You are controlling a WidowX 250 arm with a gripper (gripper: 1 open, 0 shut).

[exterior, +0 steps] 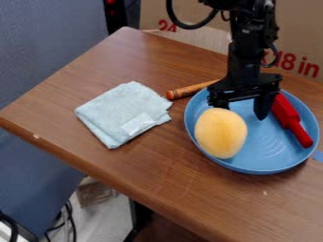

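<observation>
A blue plate [252,157] holds a rounded yellow object [220,132] on its left and a red bottle-like object [293,122] on its right. My black gripper [245,102] is low over the back of the plate, fingers spread, just left of the red object's upper end. Whether anything is between the fingers is not clear. An orange-brown stick [186,91] lies behind the plate, partly hidden by the gripper. A folded light-blue cloth [124,114] lies to the left.
The wooden table [113,66] is clear at the back left and in front. A cardboard box [190,21] stands behind. Cables hang beside the table at the lower left.
</observation>
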